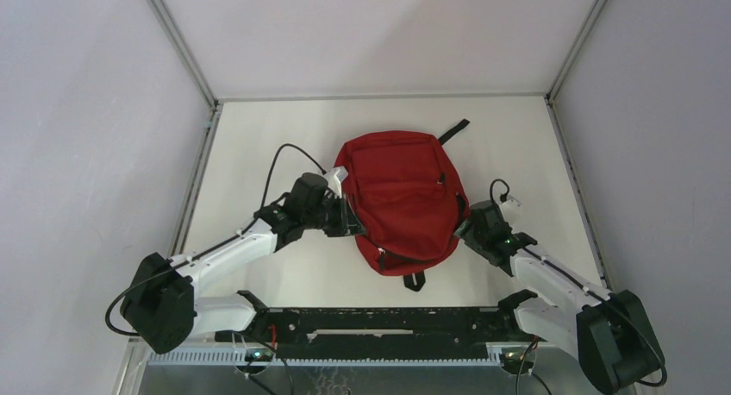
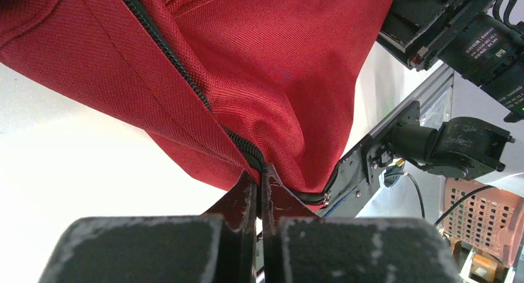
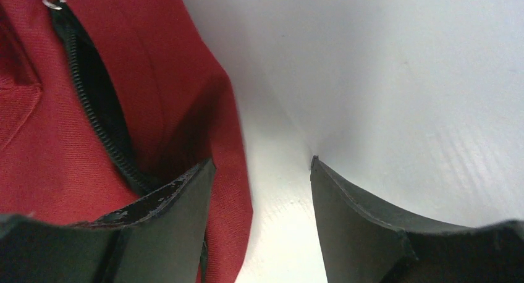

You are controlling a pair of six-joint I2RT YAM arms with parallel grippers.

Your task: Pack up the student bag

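Note:
A red bag lies on the white table, slightly turned, with black zippers along its sides. At its left lower edge, my left gripper is shut; in the left wrist view its fingertips meet at the black zipper, pinching the edge of the bag's fabric there. Beside the bag's right edge, my right gripper stands open. One of its fingers overlaps the bag's red side in that view, near a part-open side zipper, while the other is over bare table. Nothing shows between these fingers except the bag's edge below.
A black strap sticks out at the bag's upper right, and a short black loop at its bottom. Bare table surrounds the bag. Walls close in the left, right and back; a black rail runs along the front.

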